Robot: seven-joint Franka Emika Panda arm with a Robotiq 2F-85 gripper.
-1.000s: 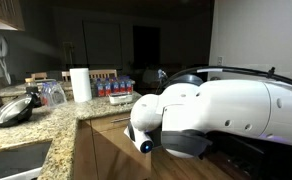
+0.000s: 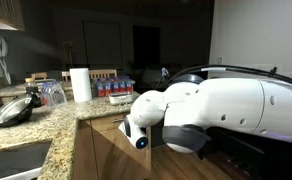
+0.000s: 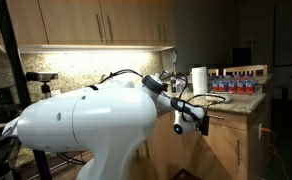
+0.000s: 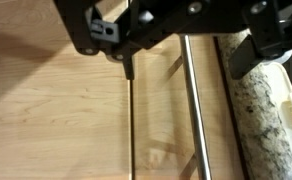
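A slim metal bar handle (image 4: 194, 100) runs along the light wood drawer front (image 4: 166, 150) in the wrist view. My gripper is open around it, with one dark finger (image 4: 127, 66) on the wood side and the other (image 4: 248, 58) over the countertop edge. The bar passes through the gap between them; no firm grip on it shows. In exterior view 2 the gripper (image 3: 204, 122) is up against the cabinet front (image 3: 226, 150), just below the counter. Exterior view 1 shows the white arm hiding much of this area.
Above the drawer, the granite countertop (image 2: 58, 120) holds a paper towel roll (image 2: 81, 84), a white tray (image 2: 120, 98), several bottles (image 2: 114, 87) and a dark pan (image 2: 16, 111). A sink (image 2: 16, 160) lies nearer the camera. Open floor is behind the arm.
The arm has shifted slightly, with its wrist a little higher and its large white link reaching differently. Counter objects look unchanged, and no clear drawer movement shows.
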